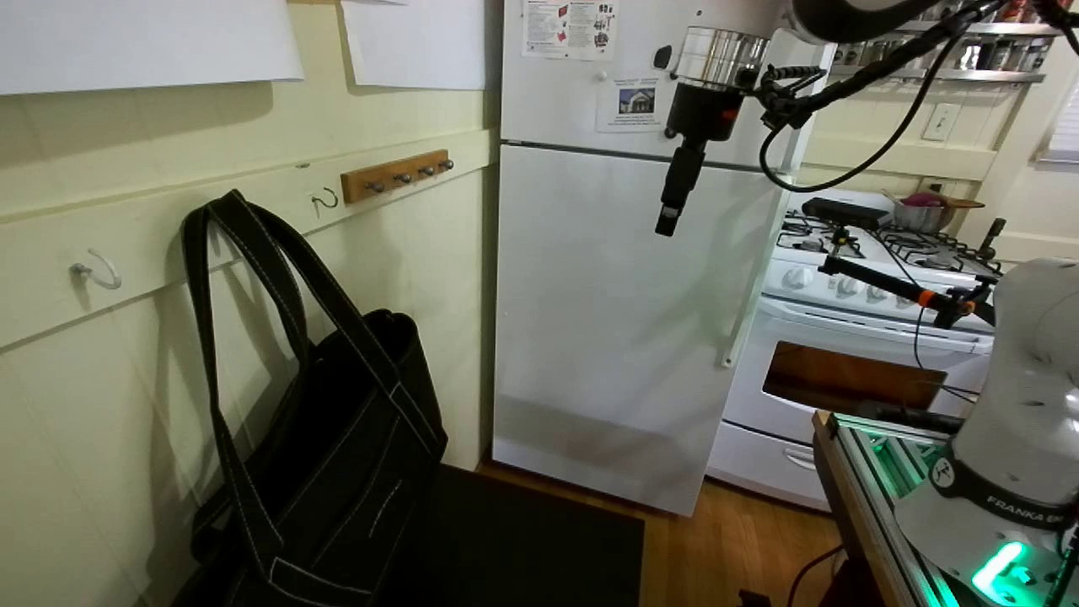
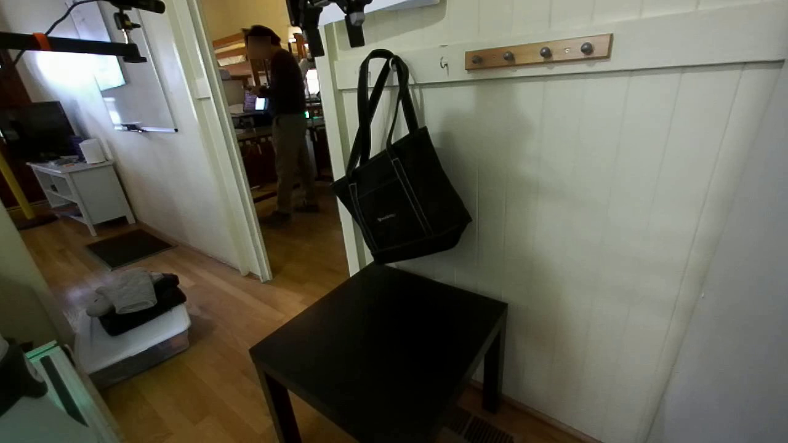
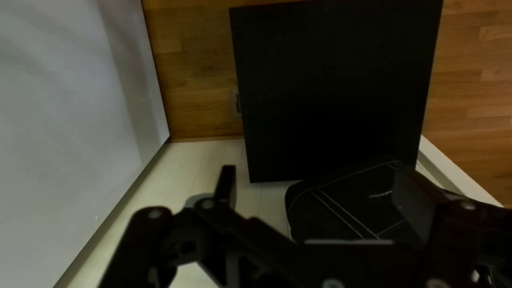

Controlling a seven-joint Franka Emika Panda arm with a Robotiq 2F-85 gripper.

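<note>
A black tote bag (image 2: 406,199) with white stitching hangs by its two straps from the wall rail, its base just over the back corner of a black table (image 2: 384,332). In exterior view 1 the same bag (image 1: 334,475) fills the lower left. My gripper (image 1: 668,217) points down in front of the fridge, well apart from the bag. Exterior view 2 catches the gripper (image 2: 336,40) at the top edge with its fingers spread. From the wrist, the open fingers (image 3: 226,185) have nothing gripped between them, and the bag (image 3: 355,201) lies below and beyond them.
Along the wall run a white hook (image 1: 98,271), a dark hook (image 1: 325,199) and a wooden peg rack (image 1: 396,176). A white fridge (image 1: 617,324) and a stove (image 1: 860,293) stand behind. A person (image 2: 284,122) is in the far doorway. The tabletop is clear.
</note>
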